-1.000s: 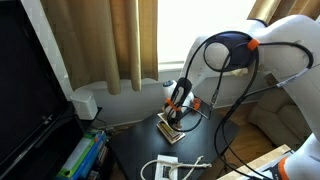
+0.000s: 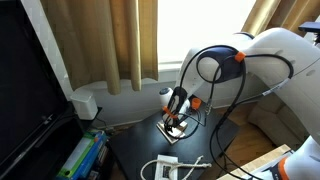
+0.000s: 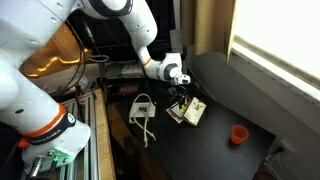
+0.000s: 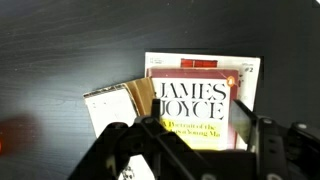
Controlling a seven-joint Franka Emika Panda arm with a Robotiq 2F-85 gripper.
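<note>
A book with "JAMES JOYCE" on its white cover [image 4: 193, 105] lies uppermost on a small pile of books in the wrist view. Below it, a white printed page or cover [image 4: 205, 59] sticks out along the far edge. A cream and tan booklet [image 4: 108, 108] lies slantwise at its left. My gripper is open, one dark finger near each side of the James Joyce book; whether they touch it, I cannot tell. In the second exterior view the gripper [image 3: 181, 92] is low over the pile [image 3: 190, 111], its fingertips hard to make out.
An orange-red cup [image 3: 239, 133] stands apart on the dark table. A white device with a cable [image 3: 143, 108] lies on the other side of the books. In the first exterior view, a row of books [image 2: 75, 157] sits off to the left. Bare tabletop surrounds the pile.
The arm has shifted slightly left and lower in the first exterior view. The pile's top, tan a second ago, now looks whiter.
</note>
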